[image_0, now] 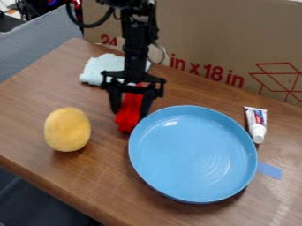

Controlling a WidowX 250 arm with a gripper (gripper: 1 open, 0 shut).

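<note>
My black gripper (130,93) is lowered over a red object (132,110) that lies on the wooden table just left of the blue plate (192,154). Its fingers straddle the upper part of the red object and are open; whether they touch it is hard to tell. A round yellow object (67,130) sits to the lower left, and a white cloth-like item (101,69) lies behind the gripper.
A toothpaste tube (257,124) lies right of the plate, near a piece of blue tape (270,170). A cardboard box (224,48) stands along the back. The left of the table (35,101) is fairly clear.
</note>
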